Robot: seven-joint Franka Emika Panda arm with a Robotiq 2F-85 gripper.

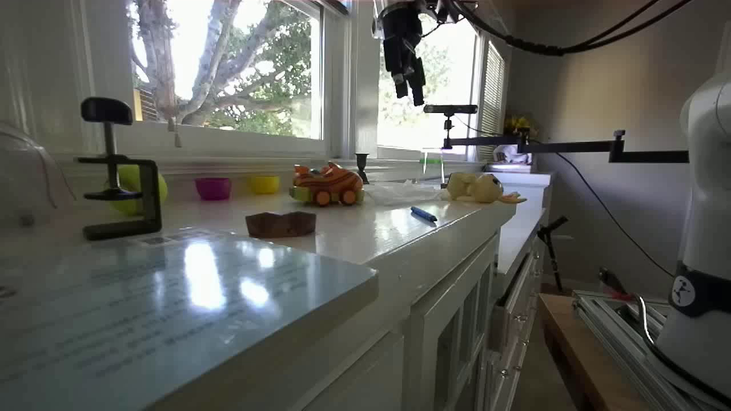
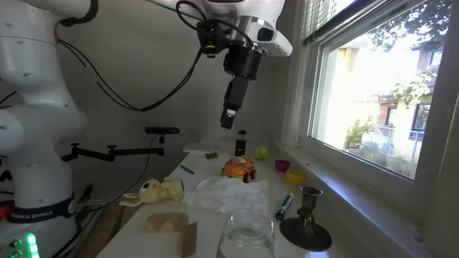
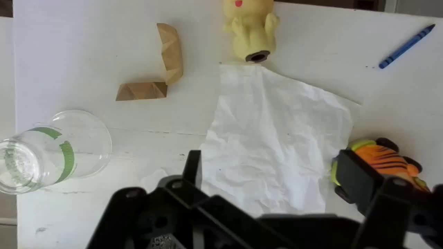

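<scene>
High above the white counter hangs my gripper, its fingers wide apart and nothing between them. Below it a crumpled white sheet point(image 3: 274, 137) lies flat on the counter. An orange striped toy car point(image 3: 384, 159) is partly hidden behind one finger in the wrist view; in exterior view 2 the toy car point(image 2: 239, 167) stands beyond the sheet. A yellow rabbit toy point(image 3: 253, 33) lies on its side at the counter's edge. Two brown faceted pieces point(image 3: 172, 52) touch near a corner. A clear cup with green marks point(image 3: 62, 153) stands upside down. A blue crayon point(image 3: 407, 46) lies apart.
By the window are a dark candlestick point(image 2: 306, 219), a green marker point(image 2: 284, 207), a yellow bowl point(image 2: 296, 177), a magenta bowl point(image 2: 282, 165) and a tennis ball point(image 2: 261, 152). A black clamp point(image 1: 154, 195) stands beside a board point(image 1: 171, 301) at the counter's far end.
</scene>
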